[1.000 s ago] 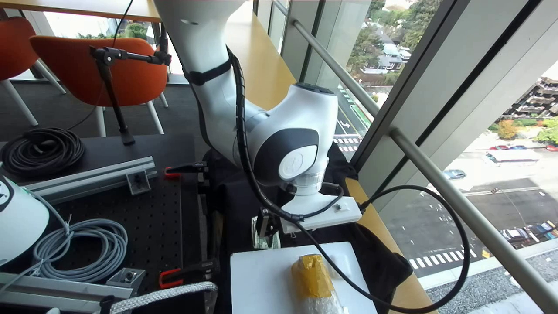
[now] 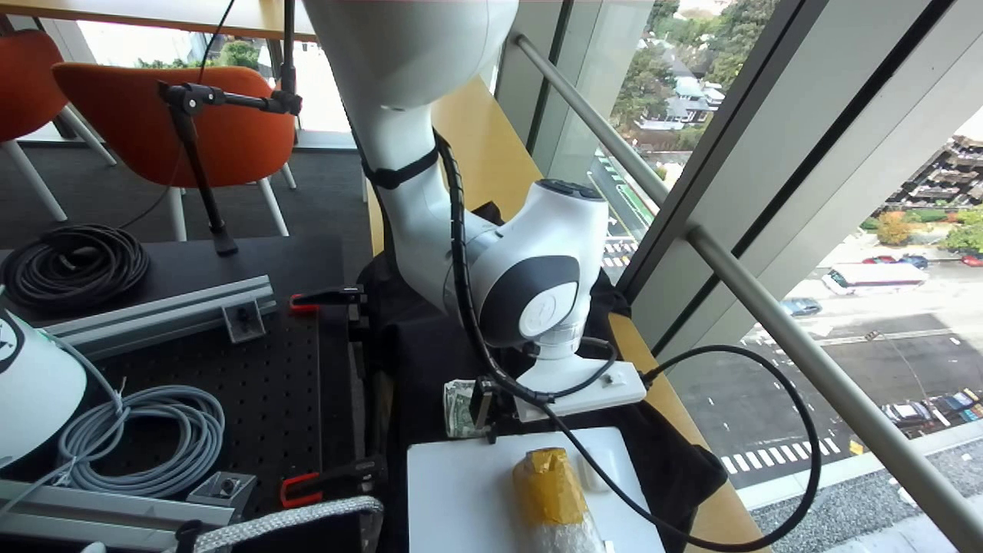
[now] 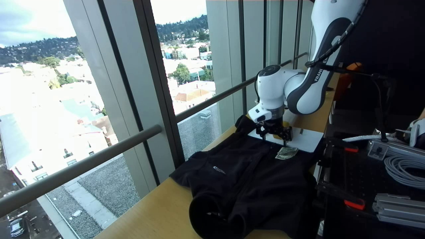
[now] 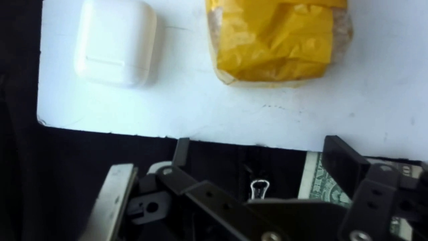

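Observation:
My gripper is open at the near edge of the white board (image 4: 192,108), its fingers wide apart with nothing held. A dollar bill (image 4: 317,180) lies on the black jacket (image 3: 239,167), partly hidden by one finger (image 4: 341,162) in the wrist view. On the board rest a package wrapped in yellow tape (image 4: 277,44) and a small white rounded case (image 4: 114,44). Both are clear of the fingers. In exterior view 1 the bill (image 2: 458,408) sits just off the board's edge.
A metal zipper pull (image 4: 258,188) shows on the jacket between the fingers. The window rail (image 2: 802,341) runs along one side. Across from it stands a black perforated bench (image 2: 267,396) with clamps and coiled cable. A black cable (image 2: 811,442) loops from the wrist.
The arm and gripper have shifted downward and slightly right in exterior view 1, closer to the board. The bill, package and board appear unmoved.

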